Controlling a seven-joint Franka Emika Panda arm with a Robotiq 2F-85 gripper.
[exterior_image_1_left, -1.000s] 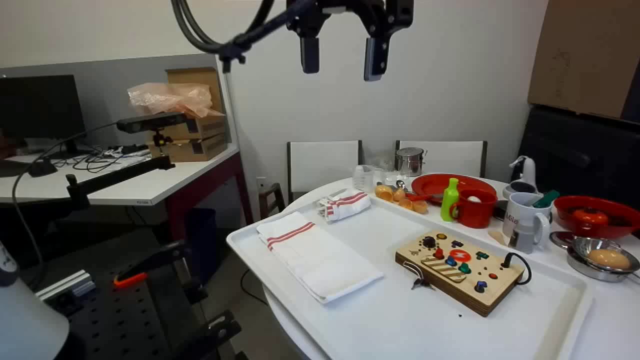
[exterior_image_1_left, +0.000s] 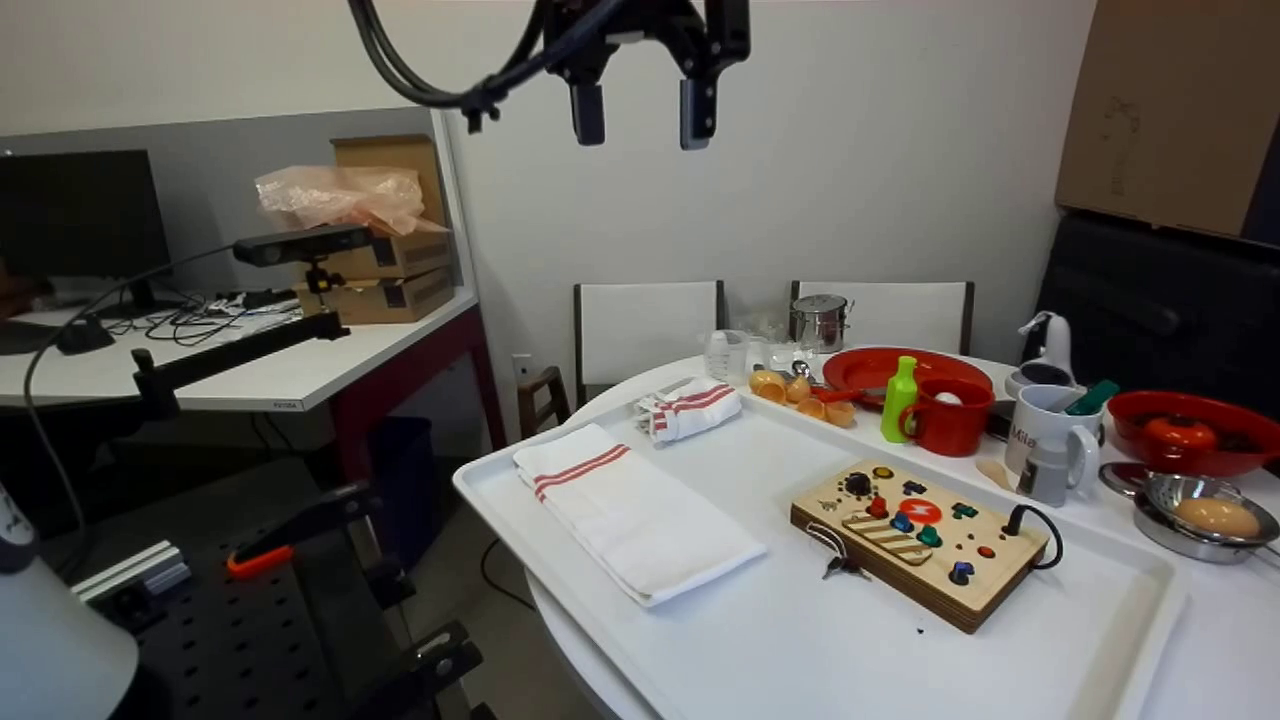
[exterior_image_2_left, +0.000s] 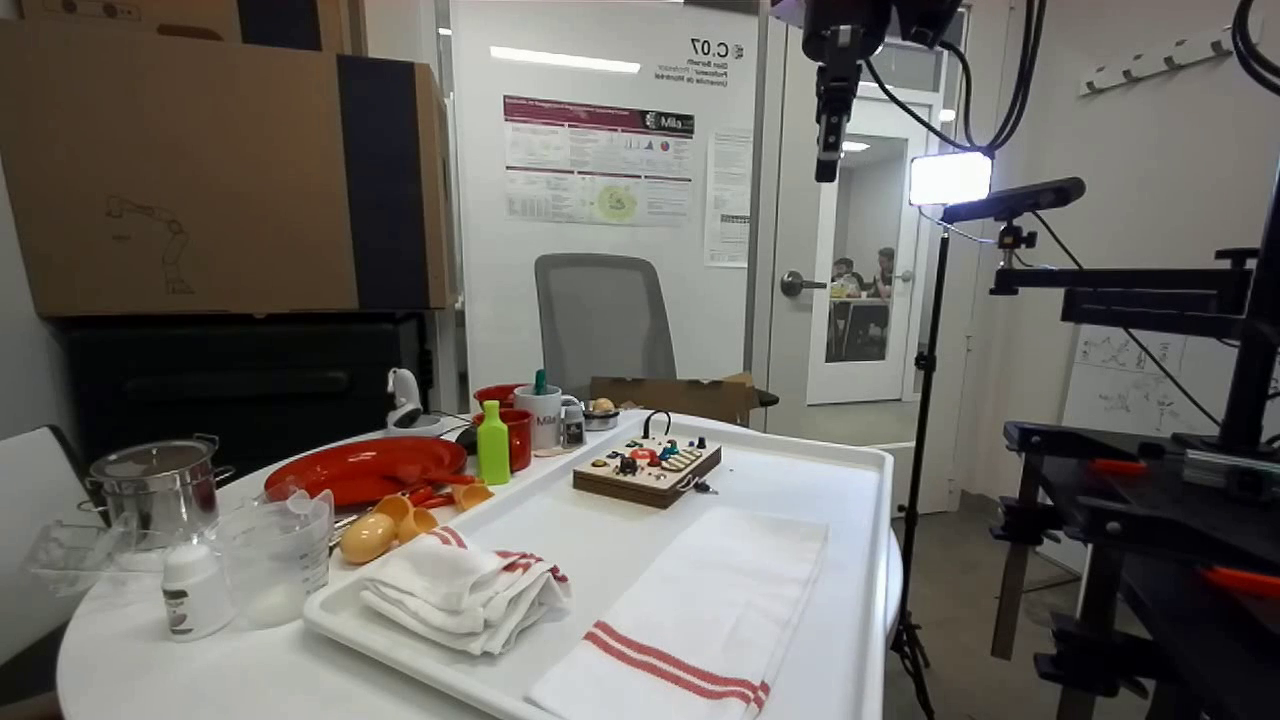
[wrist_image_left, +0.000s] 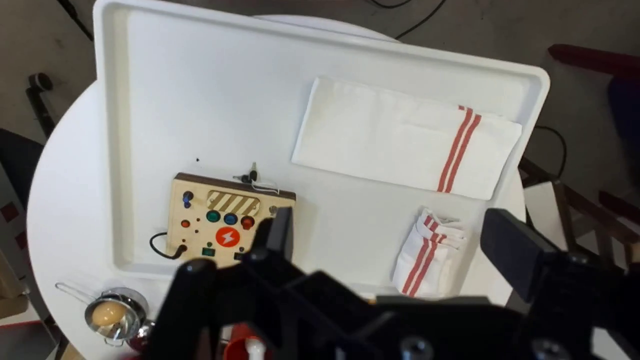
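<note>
High above the table my gripper (exterior_image_1_left: 642, 116) stands open, with empty space between its fingers. In the wrist view its dark fingers (wrist_image_left: 510, 252) are spread wide over the scene and hide part of the table's near side. On the white tray (wrist_image_left: 204, 78) lies a flat folded white towel (wrist_image_left: 384, 138) with red stripes at one end. A second striped towel (wrist_image_left: 423, 255), folded into a smaller crumpled bundle, rests close to the tray's edge. Also on the tray is a wooden switch box (exterior_image_1_left: 924, 528) with colored knobs, a black cable loop and small keys hanging at its side.
Beyond the tray stand a green bottle (exterior_image_1_left: 900, 400), a red mug (exterior_image_1_left: 948, 420), a white mug (exterior_image_1_left: 1044, 430), a red plate (exterior_image_1_left: 858, 362) and orange eggshell-like pieces (exterior_image_1_left: 798, 390). Metal bowls (exterior_image_1_left: 1182, 528) sit at the right. Between towels and box the tray is bare.
In exterior view 1 my gripper has shifted left and appears slightly smaller, its fingers still apart. The towels, the box and the other tabletop things have not moved.
</note>
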